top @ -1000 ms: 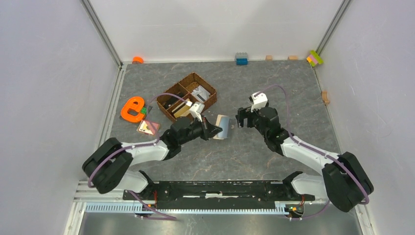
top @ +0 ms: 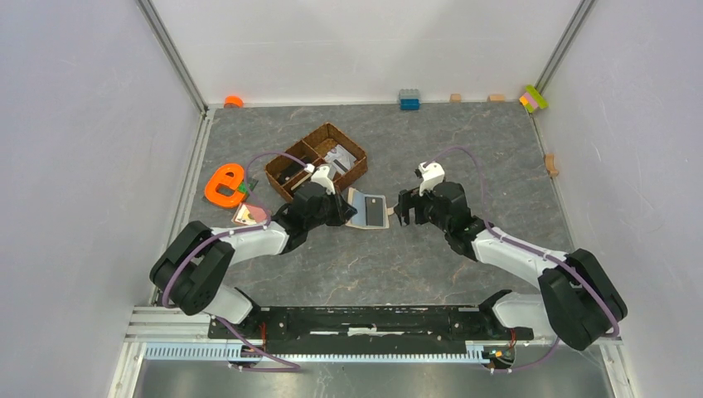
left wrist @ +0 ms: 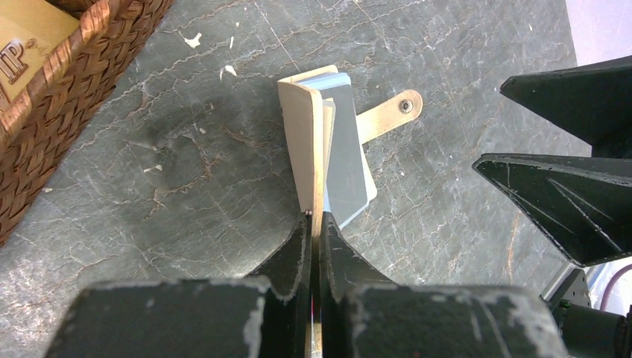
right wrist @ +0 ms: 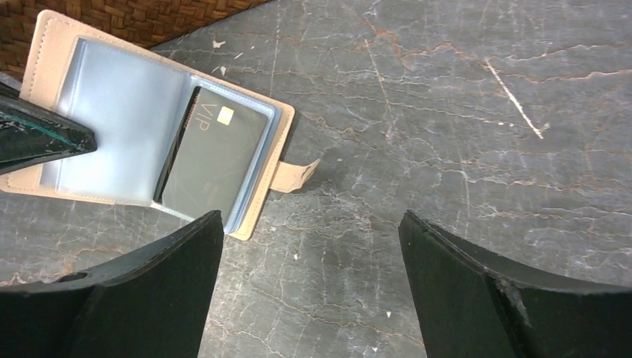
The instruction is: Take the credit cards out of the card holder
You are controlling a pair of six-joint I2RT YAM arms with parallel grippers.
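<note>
A beige card holder (right wrist: pixel 276 142) stands spread open, its snap strap (left wrist: pixel 387 117) reaching to the right. My left gripper is shut on the left cover of the holder, which rises on edge between its fingertips. In the right wrist view, a dark grey card (right wrist: pixel 214 153) marked "VIP", with a gold chip, lies in the clear pocket of the other cover. My right gripper has its fingers well apart and nothing between them. It hangs to the right of the holder, beside the strap, and does not touch the card.
Behind the left gripper stands a divided wicker basket (top: pixel 355 173) with several items inside. An orange letter-shaped toy (top: pixel 224 186) and a small flat picture piece (top: pixel 249 214) lie at the left. Bare grey tabletop (top: pixel 514 182) spreads at the right and front.
The left gripper has moved left and slightly back with the cover, and the holder has opened to show the dark card. My right gripper has lately shifted slightly left.
</note>
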